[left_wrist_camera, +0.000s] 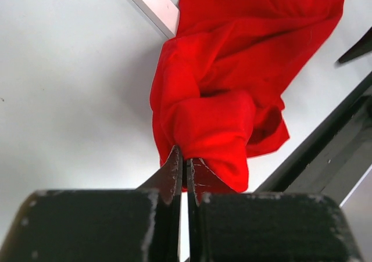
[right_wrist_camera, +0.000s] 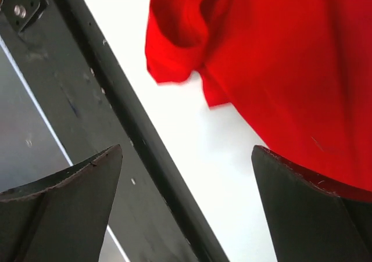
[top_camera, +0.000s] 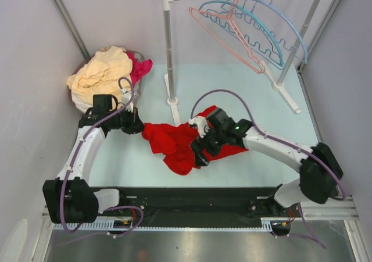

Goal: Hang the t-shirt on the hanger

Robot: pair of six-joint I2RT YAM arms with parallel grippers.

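The red t-shirt (top_camera: 168, 143) lies crumpled on the pale table, spread toward the right, as the top view shows. My left gripper is shut, pinching a bunched edge of the shirt at its left end. My right gripper (top_camera: 203, 149) is open over the shirt's near middle; in the right wrist view red cloth (right_wrist_camera: 290, 58) lies beyond its fingers, with nothing between them. Plastic hangers (top_camera: 264, 35), pink and blue, hang from the rail at the back right.
A white rail stand (top_camera: 169, 47) has feet on the table behind the shirt. A basket of cream and pink clothes (top_camera: 99, 70) sits at the back left. The dark front table edge (top_camera: 192, 195) runs close below the shirt.
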